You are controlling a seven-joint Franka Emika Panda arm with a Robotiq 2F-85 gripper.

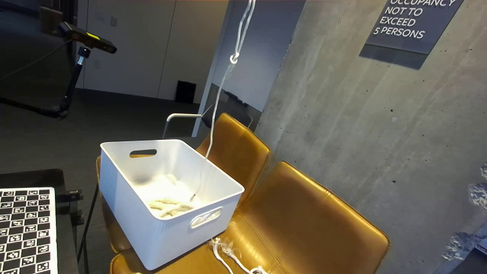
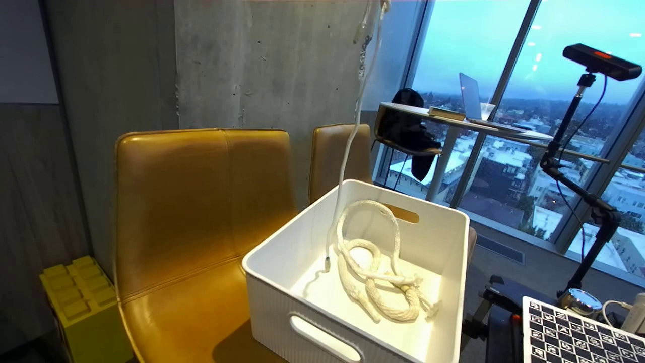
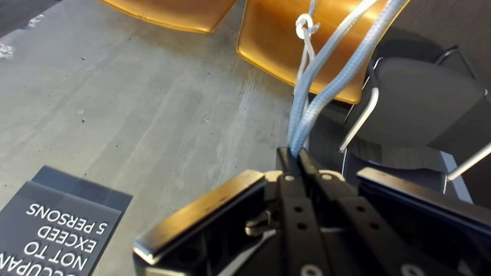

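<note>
High above the chairs, my gripper is shut on a pale, thin rope (image 3: pixel 317 78), whose two strands come out between the fingertips. A small knot (image 3: pixel 304 27) joins strands farther along it. In the first exterior view the rope (image 1: pixel 215 109) runs down from the top edge, through the knot (image 1: pixel 234 58), into a white bin (image 1: pixel 132 233). Its loose end (image 2: pixel 327 263) hangs inside the bin, beside a thicker, coiled cream rope (image 2: pixel 366 284) on the bin's floor. Neither exterior view shows my gripper.
The bin stands on tan chairs (image 1: pixel 310 214) along a concrete wall (image 1: pixel 365 123). More white rope (image 1: pixel 223 258) lies on the seat in front of it. A marker board (image 1: pixel 27 228) and a camera on a stand (image 1: pixel 89 39) are at the left.
</note>
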